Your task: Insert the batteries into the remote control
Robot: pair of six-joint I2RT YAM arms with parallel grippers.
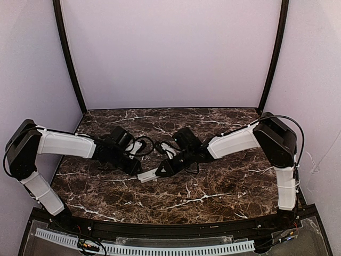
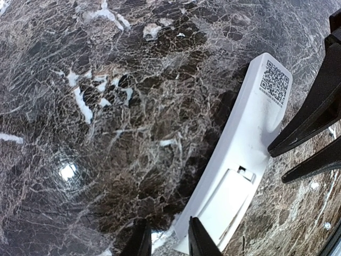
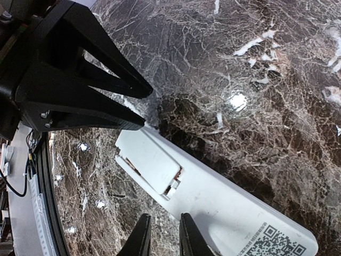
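The white remote control (image 1: 148, 176) lies on the marble table, its battery end toward my left gripper (image 1: 136, 170) and its QR-code end toward my right gripper (image 1: 162, 172). A white cover piece (image 2: 224, 202) sits at the battery compartment, with a small metal contact showing beside it; whether batteries are underneath is hidden. In the left wrist view, my left gripper is at that end of the remote, its fingers a little apart and not holding it. In the right wrist view, my right gripper is beside the remote's body at its lower edge, its fingers a little apart with nothing between them.
The two grippers are close together over the middle of the dark marble table (image 1: 213, 197). The back and front right of the table are clear, with pale walls around and a dark frame along the front edge.
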